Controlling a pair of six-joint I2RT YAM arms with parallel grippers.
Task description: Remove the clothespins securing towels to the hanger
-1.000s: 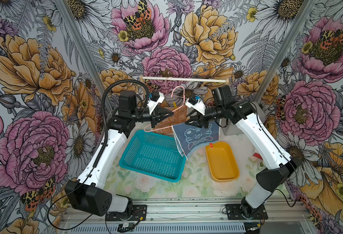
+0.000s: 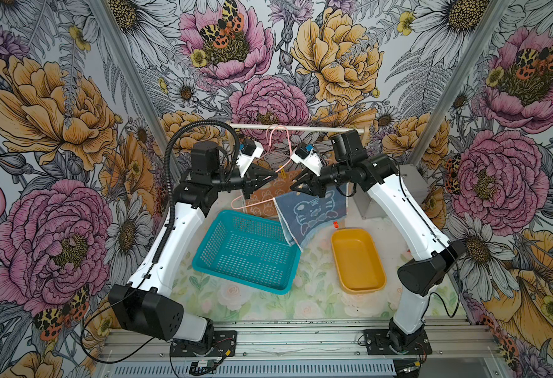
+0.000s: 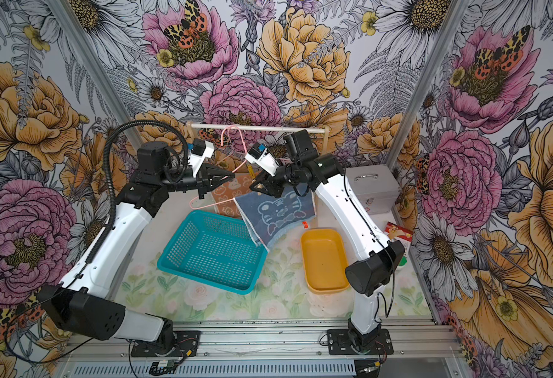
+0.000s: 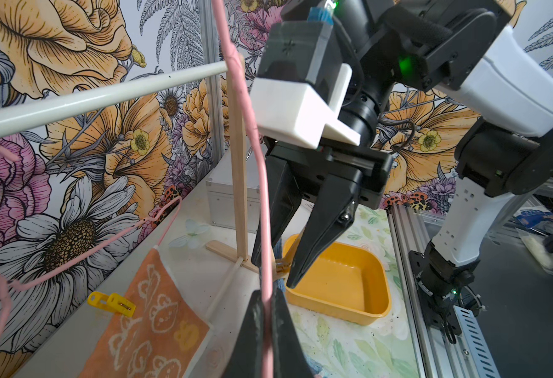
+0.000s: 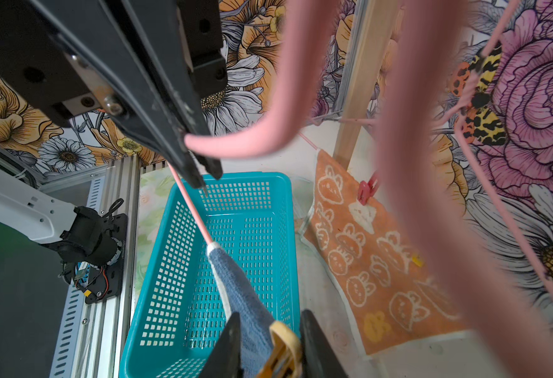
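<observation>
My left gripper [image 2: 265, 179] is shut on the pink hanger [image 4: 245, 113], whose rod runs between its fingertips in the left wrist view. My right gripper [image 3: 260, 186] is at the hanger's lower part beside the blue towel [image 2: 304, 217]; an orange clothespin [image 5: 285, 346] sits at its fingertips in the right wrist view, but whether they grip it is unclear. An orange towel [image 5: 352, 264] hangs behind, with red [image 5: 364, 192] and yellow [image 4: 115, 304] clothespins. A small red clothespin [image 3: 304, 225] shows at the blue towel's edge.
A teal basket [image 2: 204, 258] stands front left and a yellow tray [image 2: 358, 261] front right. A white rail [image 2: 295, 128] on wooden posts is at the back, with a grey box [image 3: 364, 189] behind the right arm.
Both grippers have moved slightly back, the right one also left, carrying the hanger and blue towel towards the rail.
</observation>
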